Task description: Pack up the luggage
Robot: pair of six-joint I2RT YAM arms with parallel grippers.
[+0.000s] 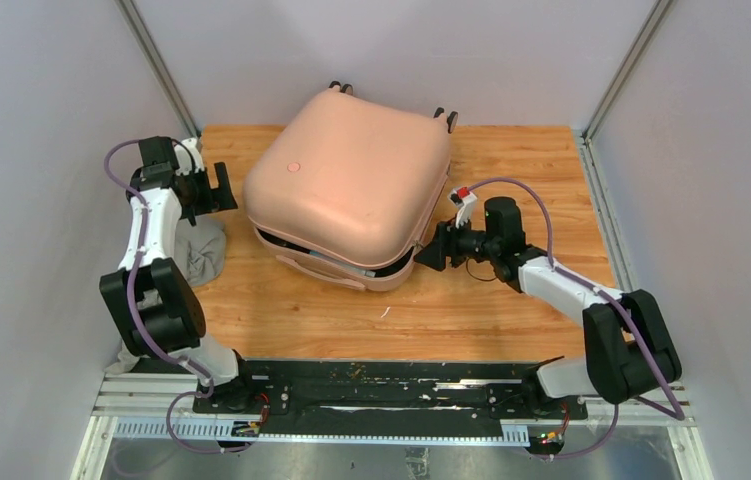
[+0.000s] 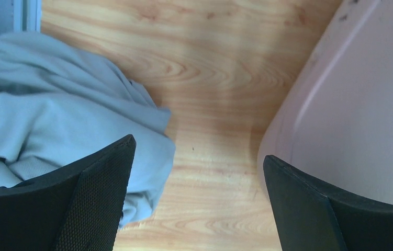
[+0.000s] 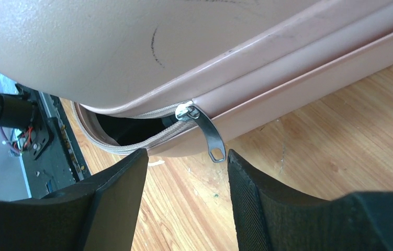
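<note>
A pink suitcase (image 1: 349,180) lies lid down over its base on the table, its zipper partly open along the front. My left gripper stands open beside the suitcase's left side, above a grey cloth (image 2: 79,125), with nothing between its fingers. My right gripper is open at the suitcase's near right corner; the zipper slider (image 3: 186,111) sits there, its metal pull (image 3: 213,138) hanging just beyond the fingertips.
Bare wooden table (image 1: 511,330) lies at the front and right of the suitcase. Walls close in behind and at both sides. The suitcase's wheels (image 1: 451,120) are at the back.
</note>
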